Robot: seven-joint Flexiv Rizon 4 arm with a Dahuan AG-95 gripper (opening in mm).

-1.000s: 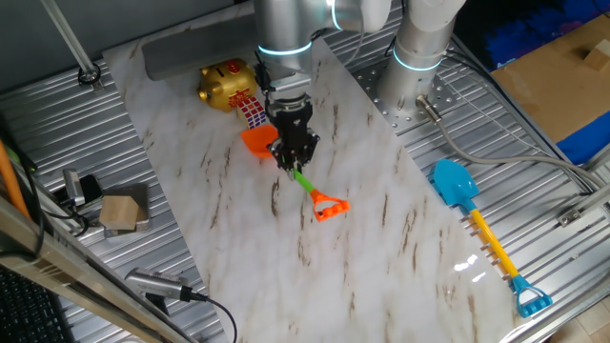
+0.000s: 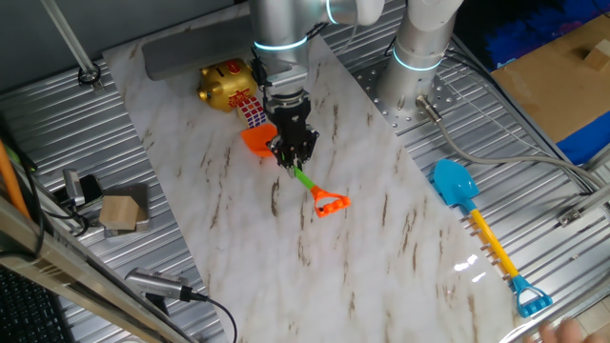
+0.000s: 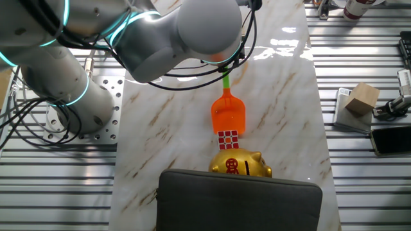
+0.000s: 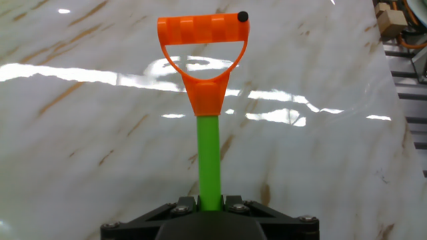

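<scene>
A toy shovel [image 4: 209,150] with a green shaft and orange ends lies along the marble board. The wrist view shows its D-shaped orange handle [image 4: 205,93] pointing away from my gripper, whose fingers press against both sides of the green shaft. From exterior view 1, the gripper [image 2: 294,162] sits low over the middle of the shovel, with the handle [image 2: 330,203] out in front. The orange blade [image 3: 228,115] is clear in exterior view 2, its edge at a red-and-white cube [image 3: 228,140]; there the arm hides the gripper and handle.
Behind the cube stands a gold piggy bank [image 3: 241,163], beside a dark grey case [image 3: 237,202]. A blue and yellow shovel [image 2: 486,232] lies on the slatted metal table right of the board. The board's front half is bare.
Over the last second the arm above the gripper has shifted slightly to the left in exterior view 1. The shovel, cube and piggy bank show no clear movement.
</scene>
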